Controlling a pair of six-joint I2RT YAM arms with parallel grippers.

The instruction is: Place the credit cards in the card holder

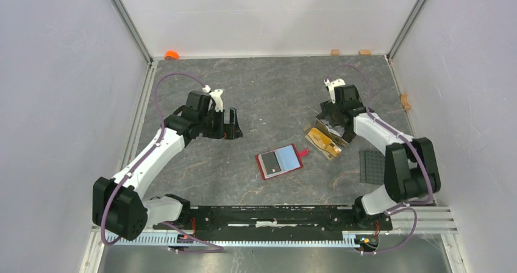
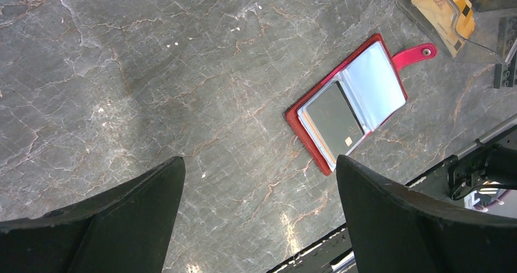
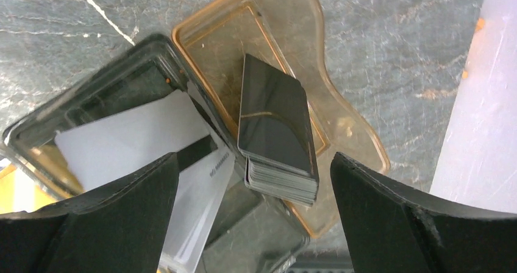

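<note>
Open on the table lies the red card holder, a grey card in its left side and a pale empty-looking sleeve on the other. In the right wrist view, a stack of dark cards rests tilted on a clear tray section, and white cards lie in the dark compartment beside it. My right gripper hovers open over the box, the dark stack showing between its fingers without visible contact. My left gripper is open and empty, left of the holder.
A yellow-labelled clear part sits between the holder and my right gripper. At the right lies a dark grid mat. The table's back and left are clear.
</note>
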